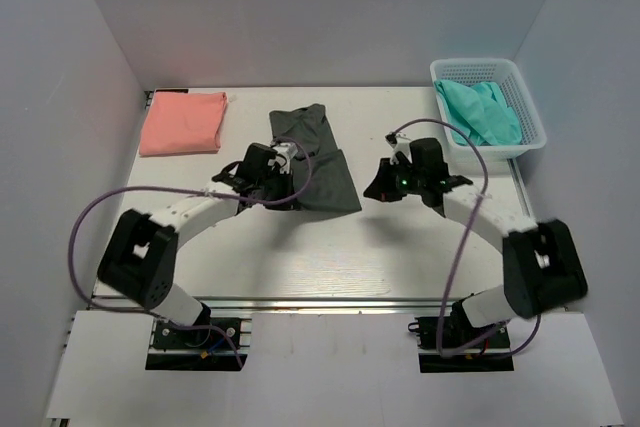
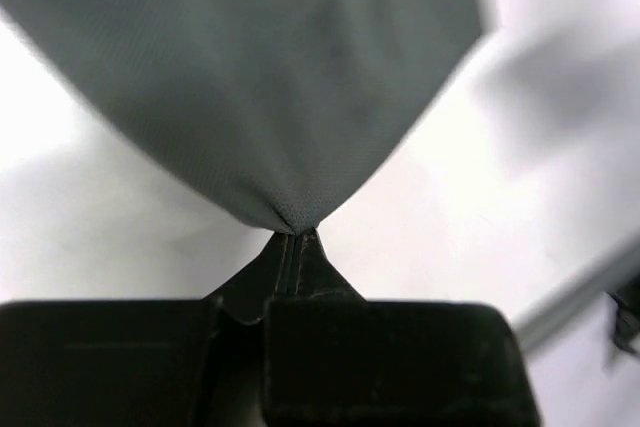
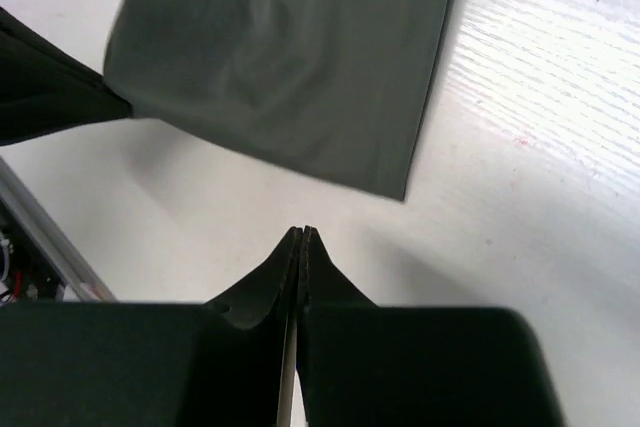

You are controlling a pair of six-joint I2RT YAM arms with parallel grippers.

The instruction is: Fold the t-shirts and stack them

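Note:
A dark grey T-shirt (image 1: 325, 182) lies spread on the white table, its upper part reaching toward the back. My left gripper (image 1: 291, 202) is shut on its lower-left edge; in the left wrist view the cloth is pinched and gathered at the fingertips (image 2: 297, 236). My right gripper (image 1: 369, 194) is shut with nothing between its fingers, just right of the shirt; in the right wrist view it points at bare table below the shirt's corner. A folded salmon shirt (image 1: 182, 122) lies at the back left.
A white basket (image 1: 528, 117) with turquoise cloth (image 1: 478, 112) stands at the back right. The table's front (image 1: 320, 257) is clear, with a metal rail along its edge. Both arms occupy the left and right sides.

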